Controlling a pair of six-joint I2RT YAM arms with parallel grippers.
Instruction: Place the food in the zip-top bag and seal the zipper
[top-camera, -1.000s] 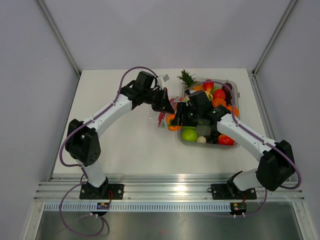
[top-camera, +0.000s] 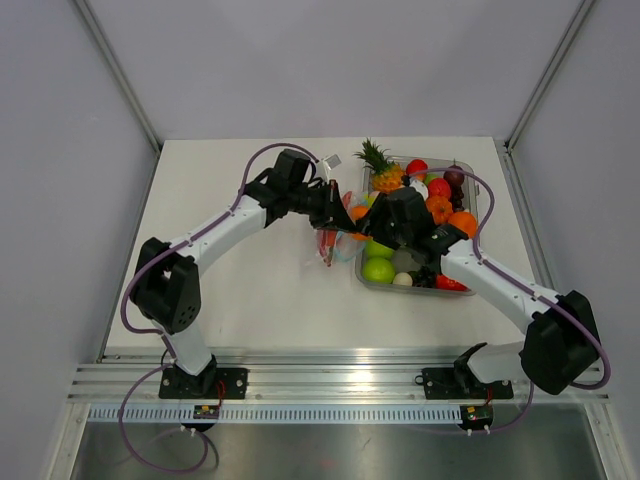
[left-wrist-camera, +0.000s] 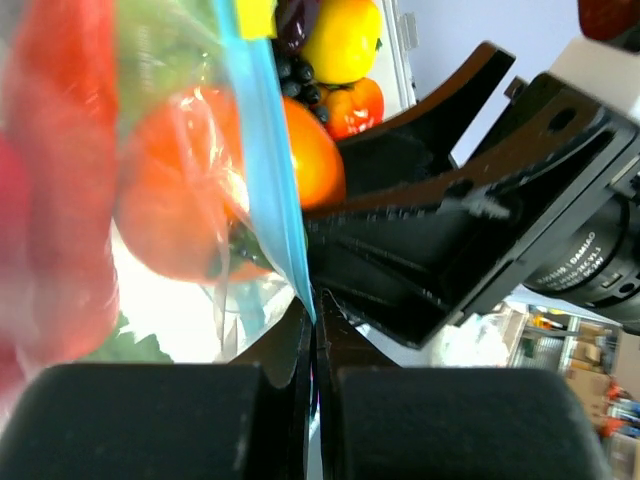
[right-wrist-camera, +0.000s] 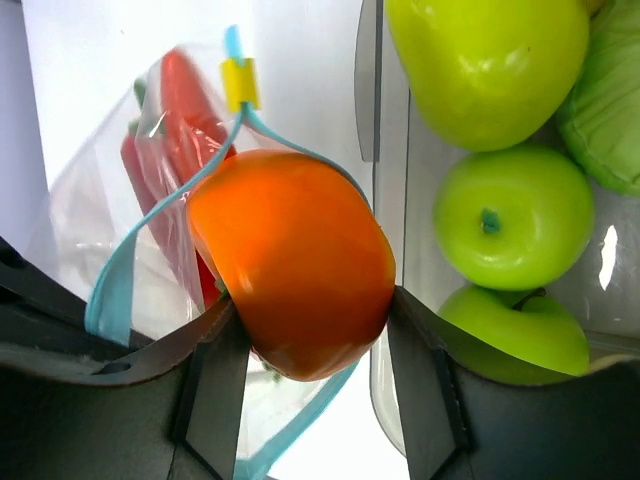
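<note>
The zip top bag (top-camera: 330, 245) with red peppers inside hangs open from my left gripper, which is shut on its blue zipper edge (left-wrist-camera: 270, 160). My right gripper holds an orange bell pepper (right-wrist-camera: 290, 250) between its fingers, at the bag's mouth. In the right wrist view the blue zipper runs on both sides of that pepper, and a yellow slider (right-wrist-camera: 240, 84) sits above it.
A grey bin (top-camera: 364, 276) of fruit and vegetables stands right of the bag: pineapple (top-camera: 387, 176), green apples (right-wrist-camera: 510, 215), tomatoes and more. The table left and in front of the bag is clear.
My right arm has shifted slightly right and up with the orange pepper. My left gripper has moved a little to the right and toward the front, still at the bag.
</note>
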